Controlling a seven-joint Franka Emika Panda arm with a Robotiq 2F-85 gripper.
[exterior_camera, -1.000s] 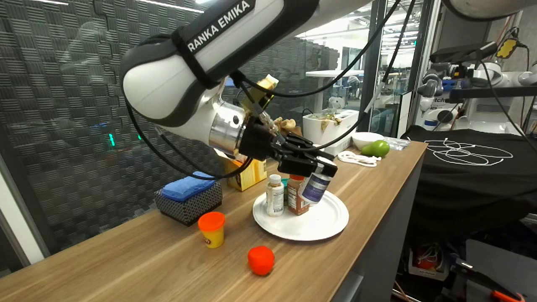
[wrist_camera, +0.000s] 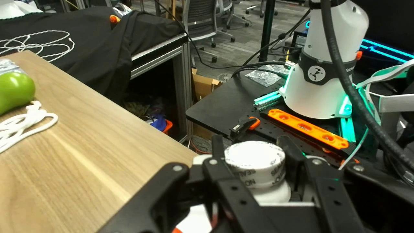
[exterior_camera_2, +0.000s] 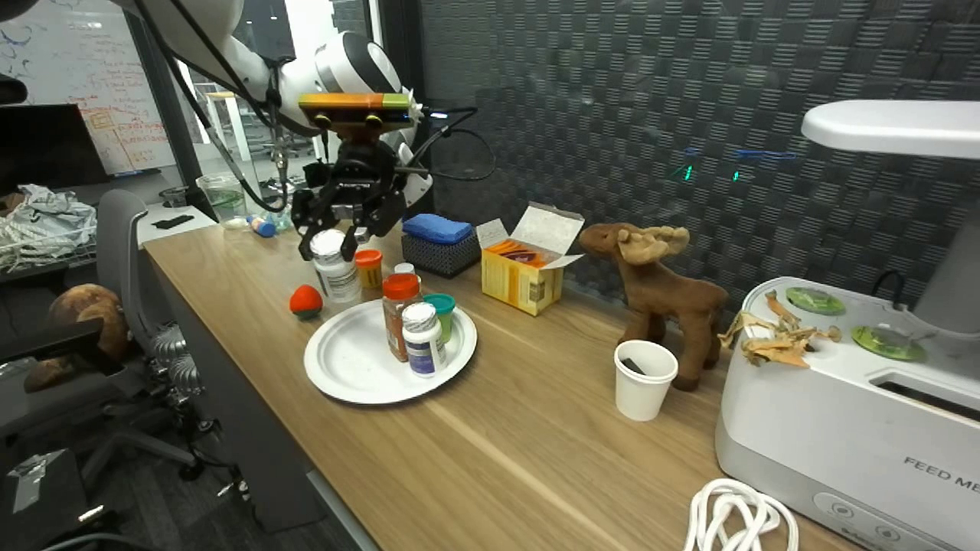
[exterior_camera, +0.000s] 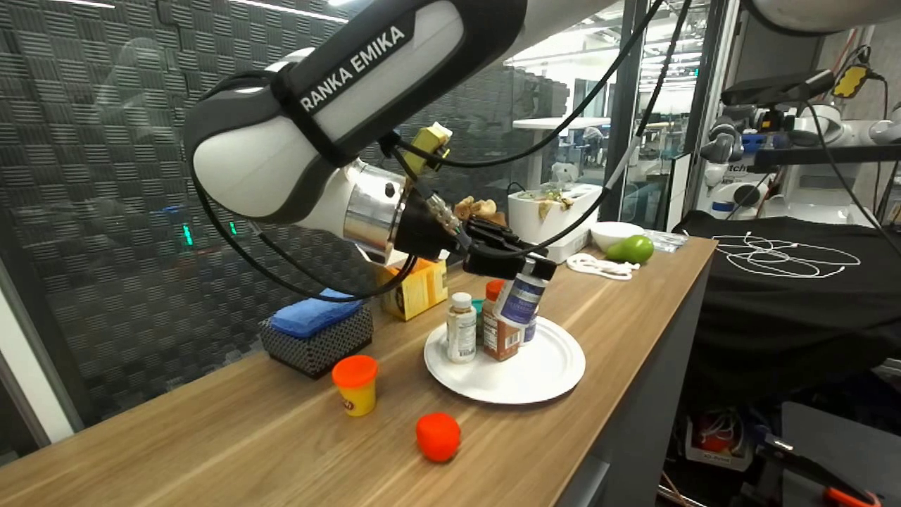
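Note:
My gripper [exterior_camera: 540,269] is shut on the cap of a white bottle with a blue-purple label [exterior_camera: 521,297], which hangs tilted. The wrist view shows the white cap [wrist_camera: 254,159] between the two fingers. In exterior view 2 the held bottle [exterior_camera_2: 338,280] appears near the far rim of the white plate [exterior_camera_2: 367,390], raised off the table. On the plate stand a red-capped spice bottle [exterior_camera_2: 399,317], another white bottle with a blue label [exterior_camera_2: 423,344], a teal-lidded tub [exterior_camera_2: 442,317] and a small white-capped bottle [exterior_camera: 462,329].
An orange-lidded yellow tub [exterior_camera: 356,389] and a red ball-like object [exterior_camera: 438,436] sit near the plate. Behind are a dark box with a blue cloth [exterior_camera: 314,329], an open yellow box [exterior_camera_2: 521,282], a plush moose [exterior_camera_2: 666,294] and a paper cup [exterior_camera_2: 640,390]. The front table stretch is bare.
My gripper and the held bottle have shifted left and a little up in exterior view 1. Part of another white bottle now shows behind the held one.

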